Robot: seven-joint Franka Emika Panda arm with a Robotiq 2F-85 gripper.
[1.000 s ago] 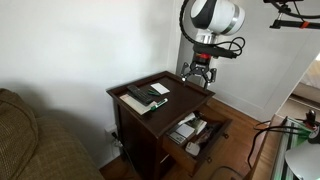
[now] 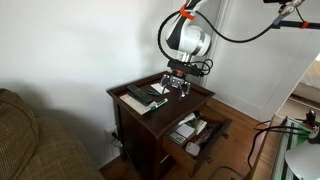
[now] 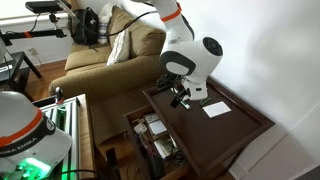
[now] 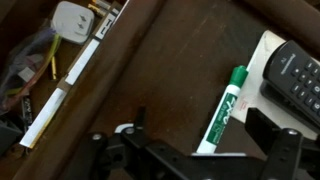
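My gripper is open above the dark cabinet top (image 4: 150,80), with nothing held. A white marker with a green cap (image 4: 222,110) lies on that top, in the wrist view partly behind the gripper and nearer its right finger. Beside the marker, a black remote or phone with buttons (image 4: 297,78) rests partly over a white sheet (image 4: 262,60). From exterior view 1, the gripper (image 2: 175,87) hangs low over the cabinet top, with the marker (image 2: 158,104) to its left. The gap between fingers and surface is hard to judge.
Below the top, an open drawer (image 2: 190,146) holds several small things, among them a white charger (image 4: 72,20). A sofa (image 2: 40,140) stands at the left in exterior view 1, and a wall runs behind the cabinet. The cabinet top's right part is mostly clear.
The arm has moved left and down across the cabinet top, bringing the gripper closer to the marker. The marker and drawer appear unmoved.
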